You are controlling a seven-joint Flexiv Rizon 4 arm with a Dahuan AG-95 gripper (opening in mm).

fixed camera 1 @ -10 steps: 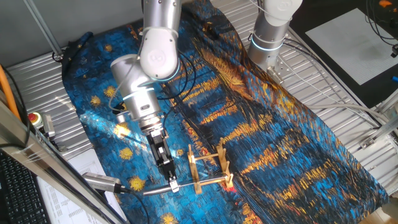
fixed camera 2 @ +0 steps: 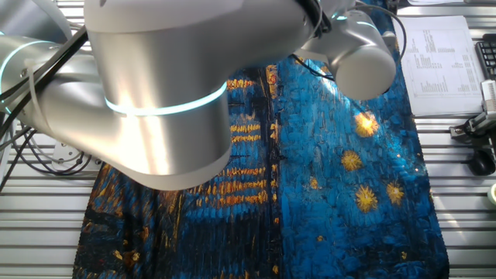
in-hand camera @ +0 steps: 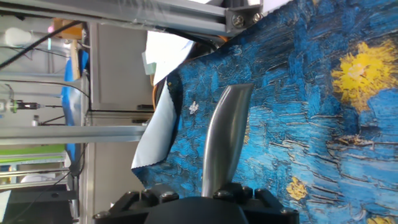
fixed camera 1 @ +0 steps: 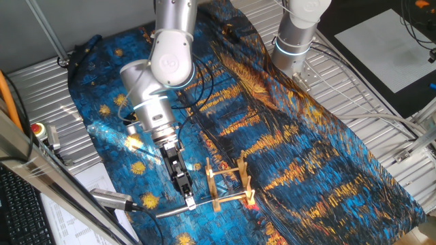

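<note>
A silvery metal utensil (fixed camera 1: pixel 172 212) with a smooth, slightly curved handle lies across the fingertips of my gripper (fixed camera 1: pixel 191 203), which appears shut on it. Its handle sticks out to the left in exterior view 1, while a thin part runs right to the small wooden rack (fixed camera 1: pixel 218 173). Whether that thin end rests on the rack or only reaches it is hard to make out. In the wrist view the handle (in-hand camera: pixel 227 140) rises from between the dark fingers, its far end angled off. The rack stands upright just right of the gripper. Exterior view 2 does not show the gripper or rack.
A blue and yellow painted cloth (fixed camera 1: pixel 300 184) covers the table, mostly bare around the rack. At the left are a grey cabled device (fixed camera 1: pixel 112 199), a metal post (fixed camera 1: pixel 51 173) and a keyboard (fixed camera 1: pixel 20 214). The base of my own arm (fixed camera 1: pixel 294 44) stands at the back right.
The utensil's free handle end has dipped slightly toward the lower left. My gripper and the rack have barely moved.
</note>
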